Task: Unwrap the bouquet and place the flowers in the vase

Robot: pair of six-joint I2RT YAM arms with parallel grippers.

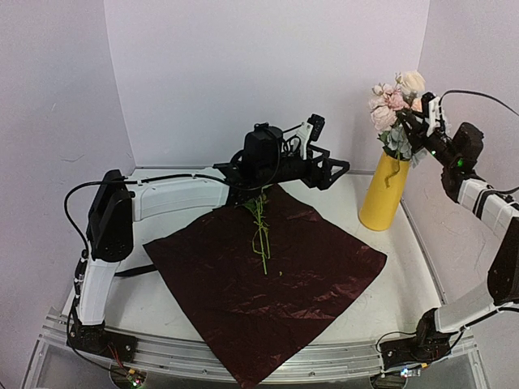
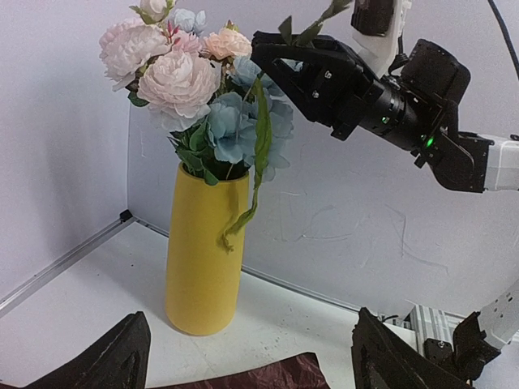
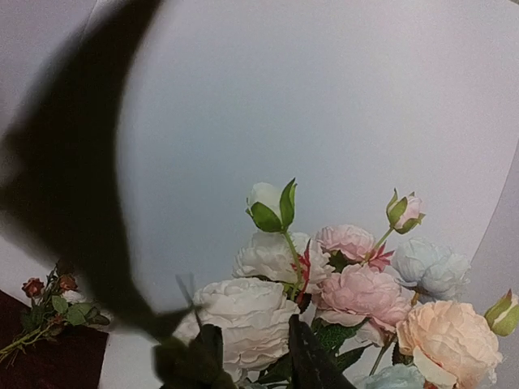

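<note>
The yellow vase (image 1: 381,194) stands upright at the right back, filled with pink, peach and blue-grey flowers (image 2: 174,85). Above its mouth, my right gripper (image 1: 407,121) is shut on the stem of a cream rose (image 1: 412,82). In the left wrist view that stem (image 2: 262,134) hangs down past the rim, its lower end in front of the vase's outer wall; I cannot tell whether it touches. Blurred dark leaf shapes fill the left of the right wrist view. My left gripper is open and empty, away from the vase. More flower stems (image 1: 261,231) lie on the dark cloth.
The dark red cloth (image 1: 284,300) covers the table's middle. Reddish blooms (image 3: 61,296) lie at its back, hidden in the top view by the left arm. Walls stand close behind and to the right of the vase.
</note>
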